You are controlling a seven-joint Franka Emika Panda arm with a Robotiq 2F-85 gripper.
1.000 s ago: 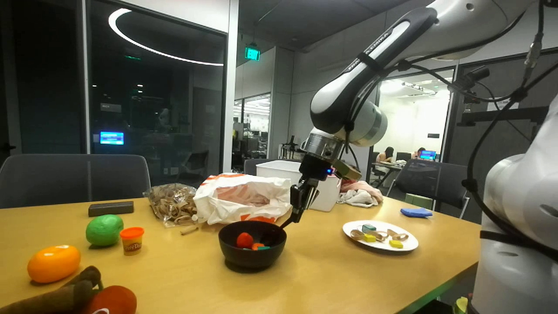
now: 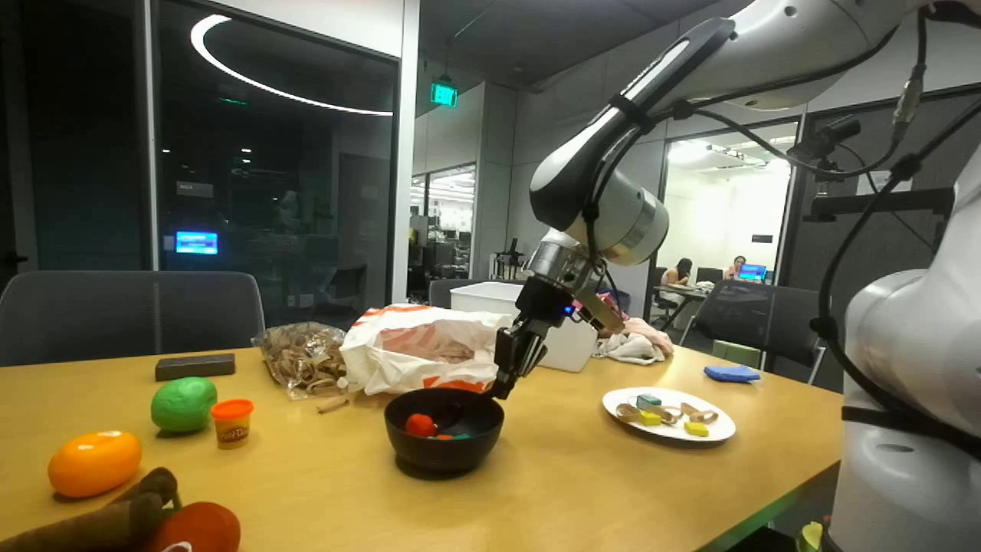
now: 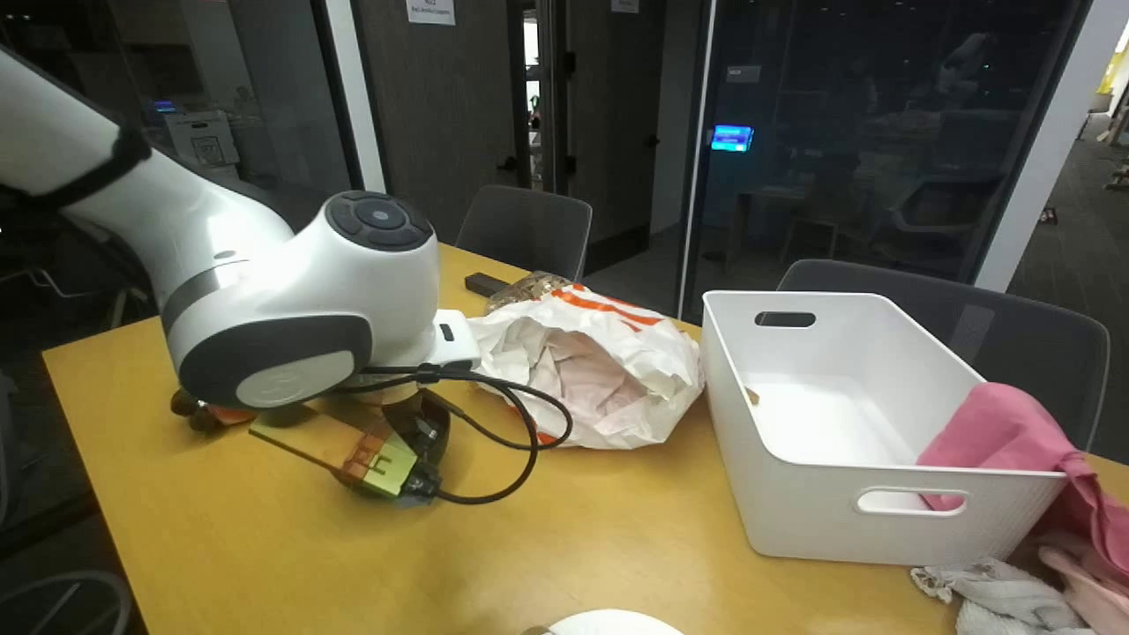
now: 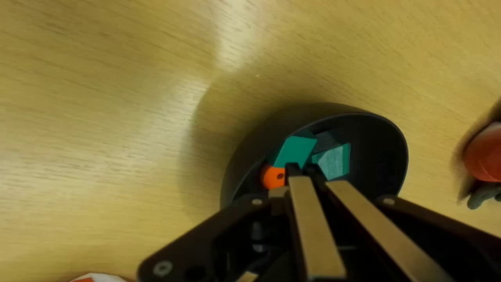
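Observation:
A black bowl (image 2: 444,458) stands on the table, holding a red ball (image 2: 420,424) and small teal and orange pieces. In the wrist view, a teal block (image 4: 294,151), a paler teal-edged block (image 4: 334,162) and an orange piece (image 4: 273,177) show inside it. My gripper (image 2: 506,369) slants down at the bowl's back right rim, its fingers closed on a thin dark utensil that reaches into the bowl. Black on black, the utensil's shape is hard to make out. In the wrist view the gripper covers the bowl's near side, and the red ball is hidden.
To the right lies a white plate (image 2: 669,434) with yellow and teal blocks and tan strips. Behind the bowl are a white plastic bag (image 2: 423,345) and a white bin (image 3: 900,519). Toy produce and an orange-lidded tub (image 2: 231,426) occupy the left. Table between the bowl and the plate is clear as far as the white plate.
My gripper has moved left and slightly lower, closer to the bowl. Inside, the red ball has shifted a little left, and the orange piece shows less. The bowl itself has stayed in place.

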